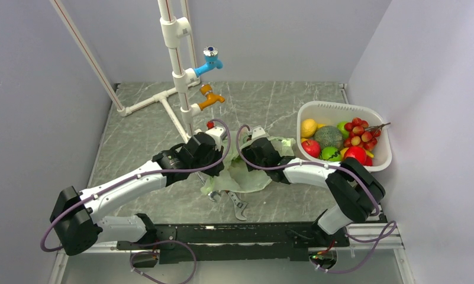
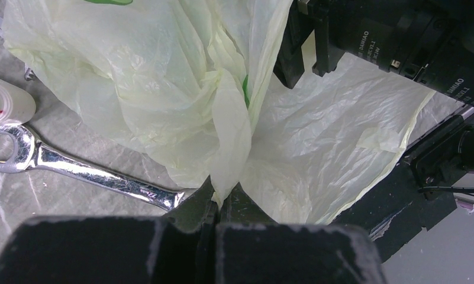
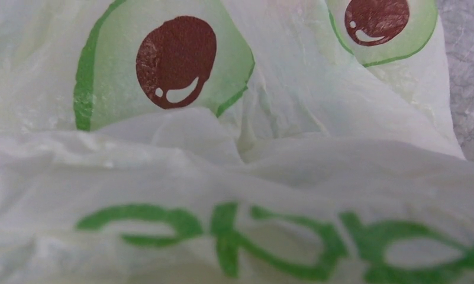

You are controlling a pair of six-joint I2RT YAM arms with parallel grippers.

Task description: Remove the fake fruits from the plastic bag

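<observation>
The pale green plastic bag (image 1: 252,180) lies crumpled on the table between the two arms. My left gripper is shut on a gathered fold of it in the left wrist view. Across the bag's raised edge, my right gripper reaches into the opening with a gap between its fingers; no fruit shows there. Bag film printed with avocados (image 3: 175,62) fills most of the right wrist view and hides that gripper's fingertips. Any fruit inside the bag is hidden. Several fake fruits, among them a melon (image 1: 328,137) and grapes (image 1: 360,132), sit in the white basket (image 1: 305,113).
A pipe stand (image 1: 181,89) with blue and orange taps rises just behind the left gripper. An adjustable wrench (image 1: 238,207) and another wrench (image 2: 92,176) lie by the bag's near side. Bare table shows at the back right and front right.
</observation>
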